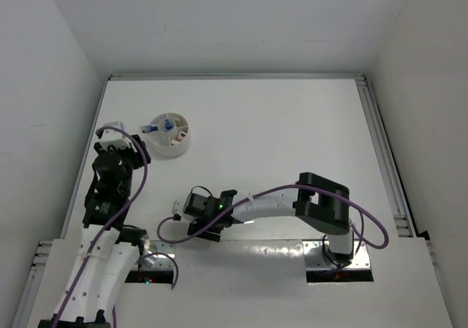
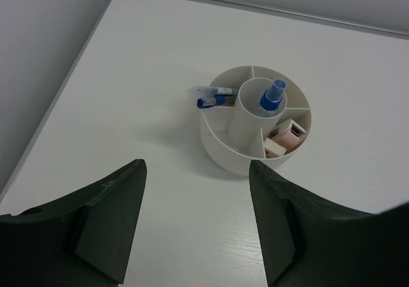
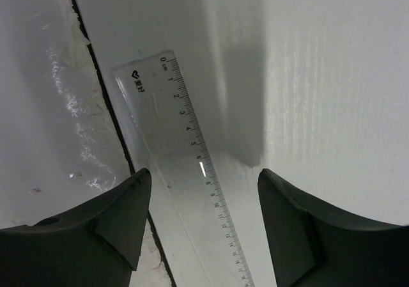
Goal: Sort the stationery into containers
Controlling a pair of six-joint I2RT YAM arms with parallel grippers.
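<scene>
A clear ruler (image 3: 179, 159) lies flat along the table's front edge, its zero end farthest from the fingers in the right wrist view. Over it hangs my right gripper, open, one finger to each side of the ruler's width and nothing held. The round white divided container (image 2: 223, 153) stands at the back left, holding a blue-capped bottle (image 2: 273, 96) in its central cup, blue pens (image 2: 214, 100) on one side and small pale blocks (image 2: 289, 133) on another. My left gripper is open and empty, short of the container.
The table's front edge, a dark gap (image 3: 108, 101), runs close beside the ruler. Most of the white tabletop (image 1: 292, 138) is bare on the right and at the back. Walls rise on both sides.
</scene>
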